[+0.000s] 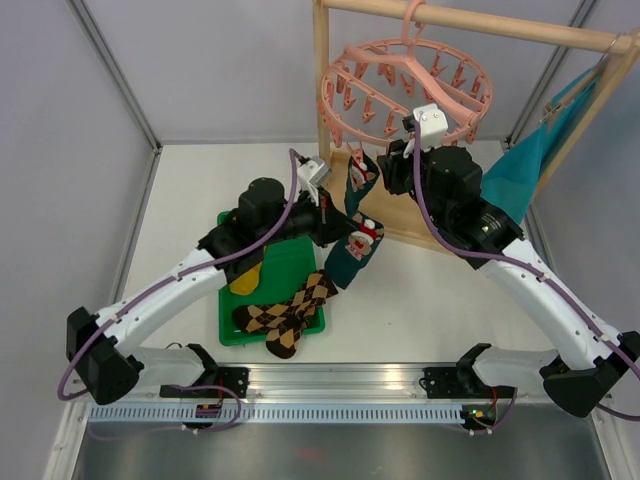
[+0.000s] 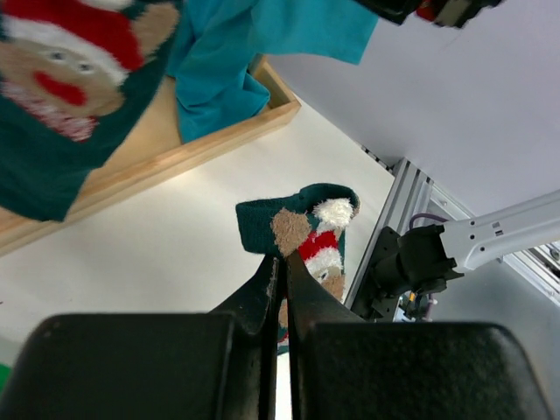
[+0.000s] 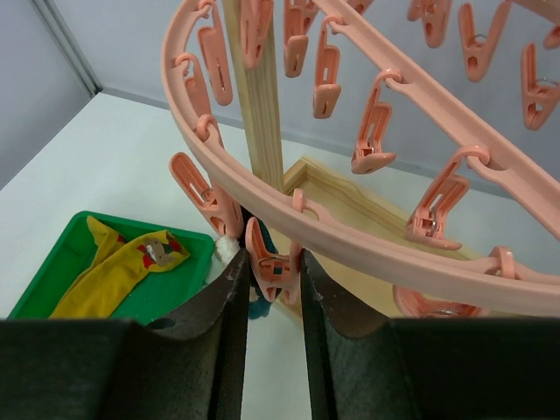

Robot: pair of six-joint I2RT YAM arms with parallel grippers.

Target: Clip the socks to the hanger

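The pink round hanger (image 1: 340, 112) with its many clips hangs from a wooden bar. One dark green sock with a Christmas face (image 1: 361, 178) dangles from its front edge. My left gripper is shut on a matching green sock (image 2: 324, 249), pinched near its upper end; this sock (image 1: 352, 255) hangs just below the other in the top view. Up at the hanger's rim, my right gripper is shut on a pink clip (image 3: 271, 262). Part of the hanging sock is hidden behind that clip in the right wrist view.
A green tray (image 1: 230, 325) at left holds a yellow sock (image 1: 246, 280) and brown argyle socks (image 1: 287, 317), which hang over its edge. The wooden stand's post (image 1: 322, 80) rises beside the hanger. Teal cloth (image 1: 515, 180) hangs at right. White table lies bare in front.
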